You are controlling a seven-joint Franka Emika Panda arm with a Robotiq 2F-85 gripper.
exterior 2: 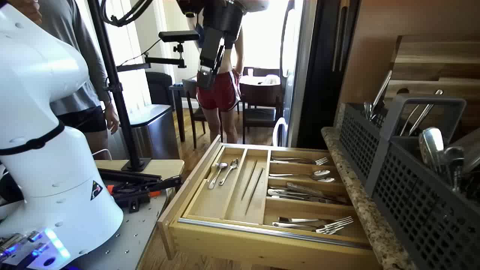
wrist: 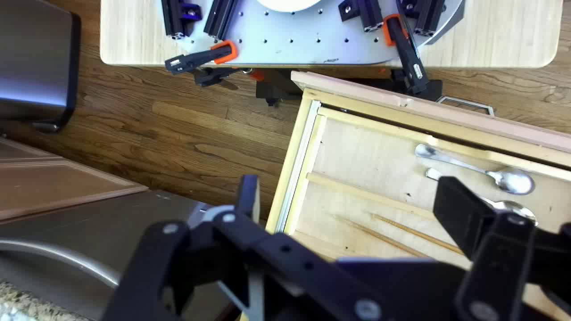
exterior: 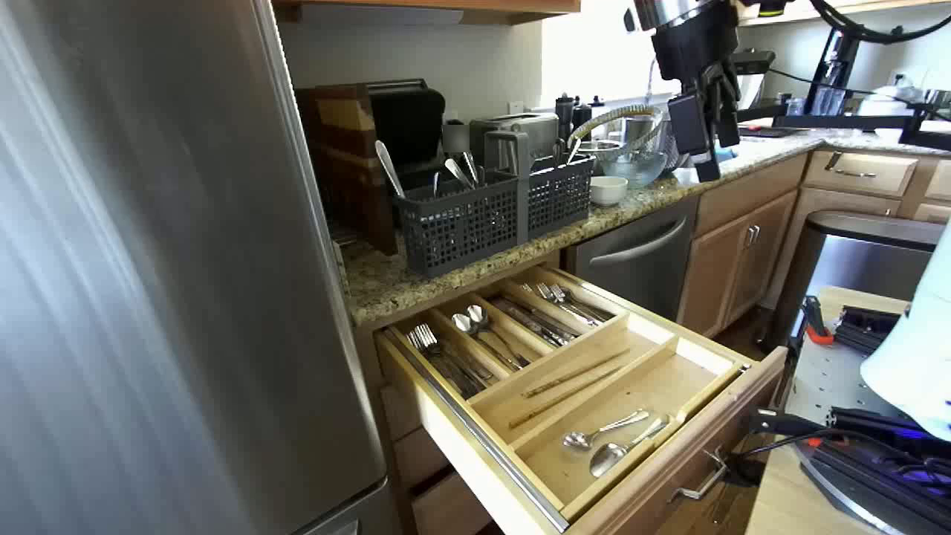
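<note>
My gripper stands open in the wrist view, nothing between its fingers, high above the pulled-out drawer (exterior: 499,472). Two spoons (exterior: 610,459) lie in the drawer's front compartment, and two chopsticks (exterior 2: 254,189) rest in the long compartment beside it. Behind a divider, shorter compartments hold forks (exterior 2: 335,225), spoons (exterior 2: 320,174) and knives (exterior 2: 297,193). On the counter a dark grey cutlery basket (exterior: 459,223) contains several utensils with handles or heads poking up. In the wrist view the fingers cover part of the drawer.
A steel refrigerator (exterior: 178,267) borders the drawer on one side, a dishwasher (exterior: 637,258) on the other. The counter also bears a white bowl (exterior: 608,190), a glass bowl (exterior: 634,168) and a toaster (exterior: 539,129). Two people (exterior 2: 219,90) stand beyond the drawer.
</note>
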